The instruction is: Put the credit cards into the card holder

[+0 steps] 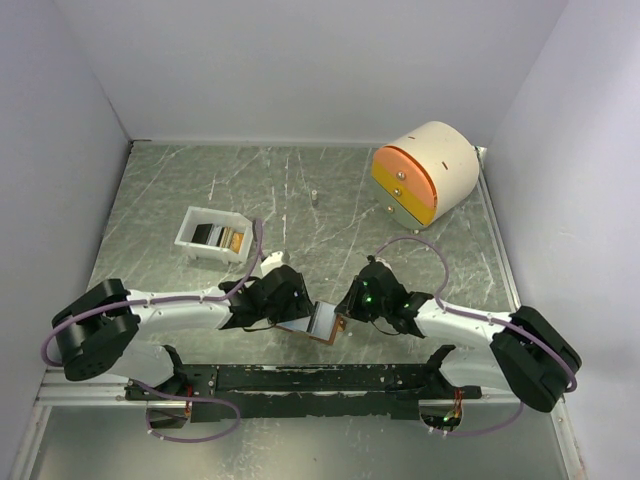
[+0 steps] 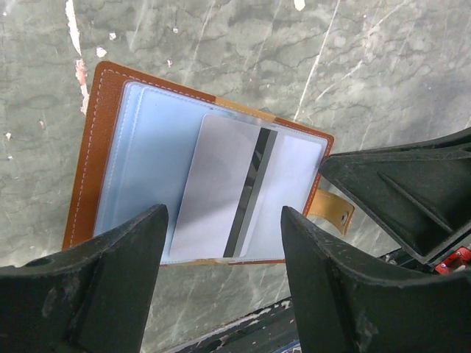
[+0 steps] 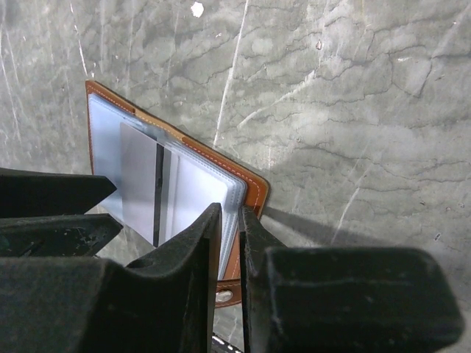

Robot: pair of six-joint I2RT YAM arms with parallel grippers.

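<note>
The brown leather card holder lies open on the marble, its clear sleeves facing up. A pale card with a dark stripe sits on or in the middle sleeve; which, I cannot tell. My left gripper is open above the holder, with nothing held. My right gripper is at the holder's right edge, its fingertips close together; whether they pinch the edge is unclear. In the top view both grippers largely cover the holder.
A white tray with several cards stands at the back left. A cream cylindrical container with coloured panels stands at the back right. A small object stands at the back centre. The back middle is otherwise clear.
</note>
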